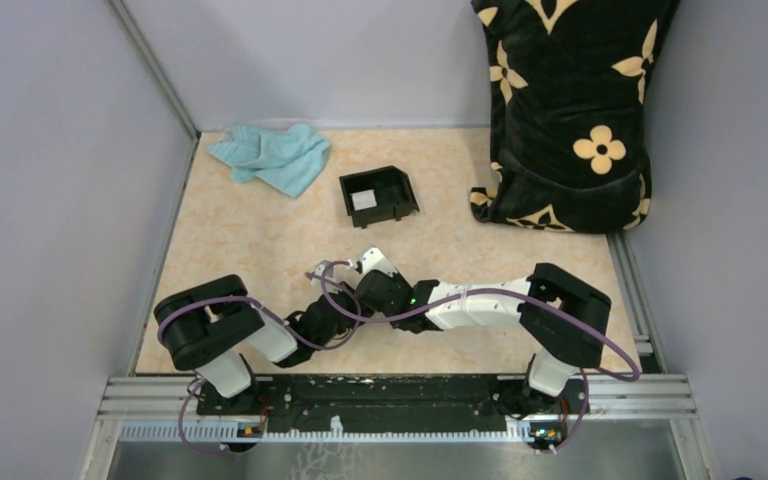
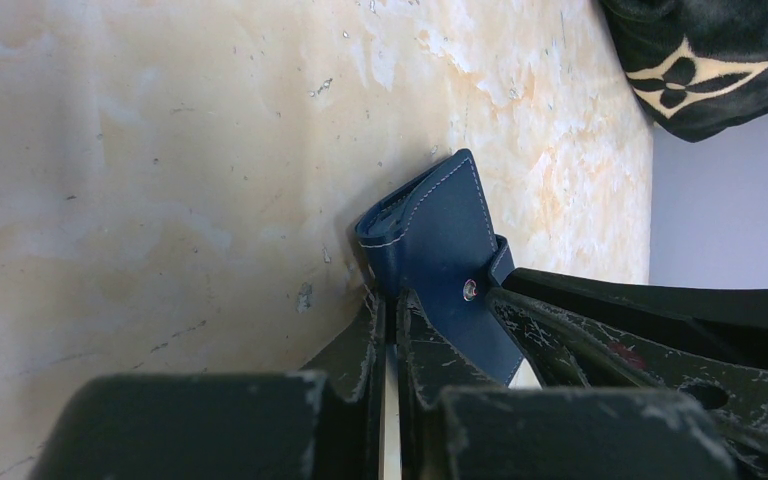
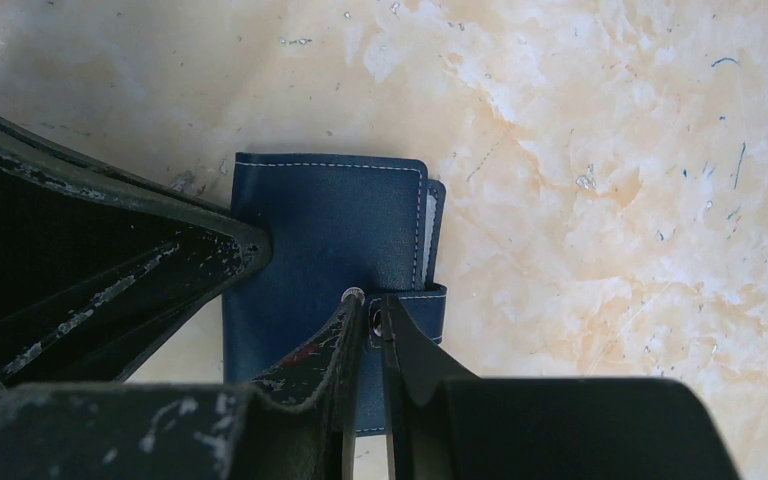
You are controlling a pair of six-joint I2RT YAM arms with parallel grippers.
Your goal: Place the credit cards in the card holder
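Note:
A dark blue card holder [image 3: 330,220] with white stitching lies on the table, its strap [image 3: 422,312] folded over the right edge near a metal snap. My left gripper is shut on the holder's near edge. Over the strap and snap, my right gripper has its fingertips slightly parted, a narrow gap showing between them. A pale edge [image 3: 429,235] shows inside the holder; whether it is a card cannot be told. From above, both arms hide the holder. No loose credit card can be made out.
Farther back stands a black open box [image 1: 392,190] with a white patch [image 1: 363,200] inside, too small to identify. A light blue cloth [image 1: 278,157] lies at the back left, and a black flowered cushion [image 1: 570,130] fills the back right. Free table surrounds the box.

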